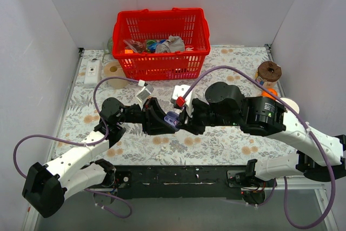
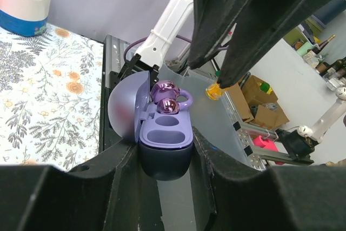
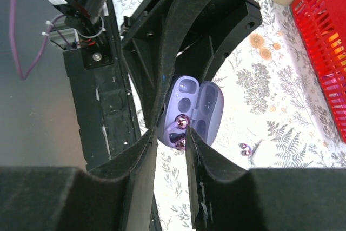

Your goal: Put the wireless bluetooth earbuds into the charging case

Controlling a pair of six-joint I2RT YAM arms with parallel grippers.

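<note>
In the left wrist view, a lilac charging case with its lid standing up is held by my left gripper, which is shut on it. A shiny purple clip-style earbud sits at the case's far end; whether it is fully seated I cannot tell. Two hollows nearer the fingers are empty. My right gripper is part open beside that end, its fingers apart from the earbud with nothing between them. The second earbud lies on the table in the right wrist view.
Behind the arms stands a red basket of mixed items. A brown-lidded jar, an orange object and a tape roll line the right side. A white power strip is at back left. Bare table lies in front.
</note>
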